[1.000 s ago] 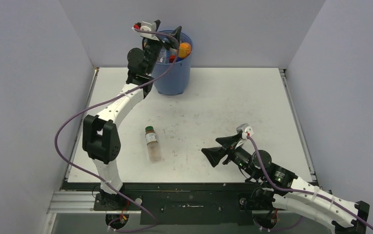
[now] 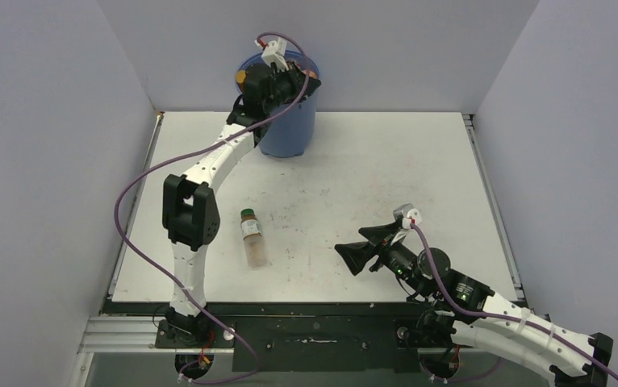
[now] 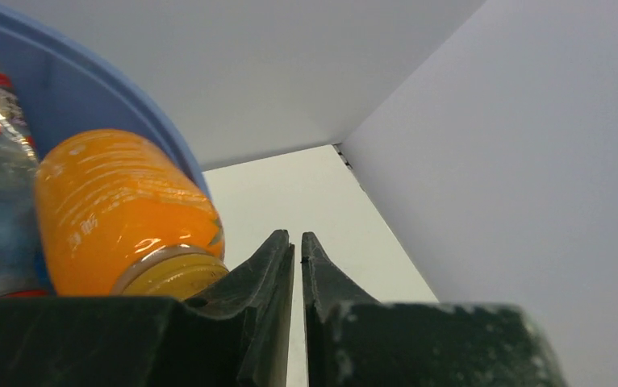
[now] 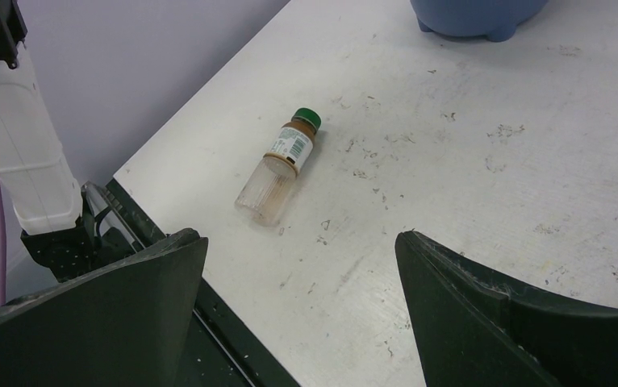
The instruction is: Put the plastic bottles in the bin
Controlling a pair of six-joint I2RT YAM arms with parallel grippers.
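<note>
A blue bin point(image 2: 287, 129) stands at the back left, filled with items including an orange bottle point(image 3: 124, 214) near its rim. My left gripper point(image 2: 306, 81) is over the bin's top; in the left wrist view its fingertips point(image 3: 277, 266) are nearly together, with nothing visible between them. A clear plastic bottle point(image 2: 253, 242) with green cap and white label lies on the table at left centre, also in the right wrist view point(image 4: 290, 147). My right gripper point(image 2: 352, 242) stands open above the front right of the table, empty.
The white table point(image 2: 394, 161) is clear at centre and right. Grey walls enclose it at back and sides. The left arm and its purple cable span the table's left side.
My left gripper has swung rightward across the bin's top and turned, and its arm has shifted right. The right arm and the bottle on the table are unmoved.
</note>
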